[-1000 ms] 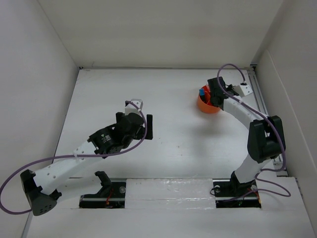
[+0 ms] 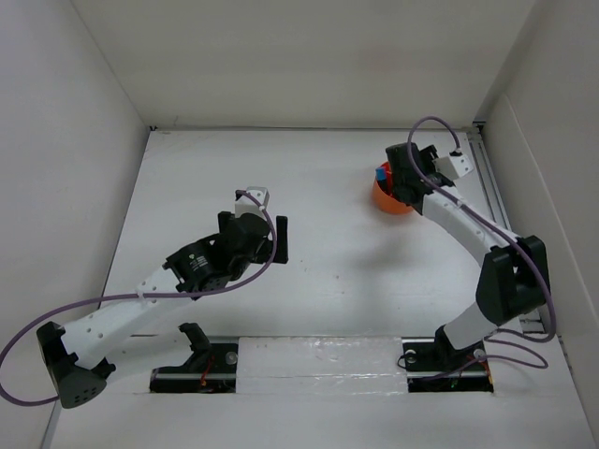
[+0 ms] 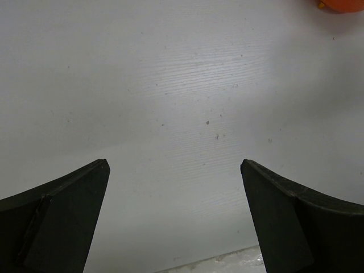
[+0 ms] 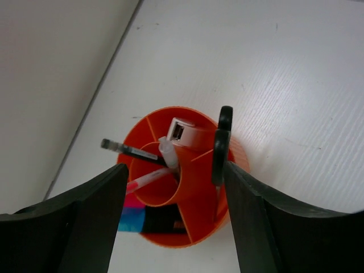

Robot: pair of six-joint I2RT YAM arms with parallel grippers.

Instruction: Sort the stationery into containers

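Note:
An orange round organizer (image 4: 200,213) with compartments stands at the back right of the table. In the right wrist view, scissors with black handles (image 4: 221,149) stand upright in its right compartment. A white item (image 4: 183,132) sits in the far compartment; a dark pen (image 4: 133,152) and a pink-ended white pen (image 4: 149,179) lean in the round middle cup. A blue and black object (image 4: 162,219) is in the near part. My right gripper is open above the organizer, its right finger close to the scissors' handle. My left gripper stands open over bare table.
The white table (image 2: 309,253) is clear apart from the organizer and a strip of clear film. Walls rise at the back and both sides, the right one (image 2: 552,187) near the right arm. The strip of clear film (image 2: 318,363) lies along the front edge.
The right gripper has risen. The scissors stay in the organizer. The left arm is still.

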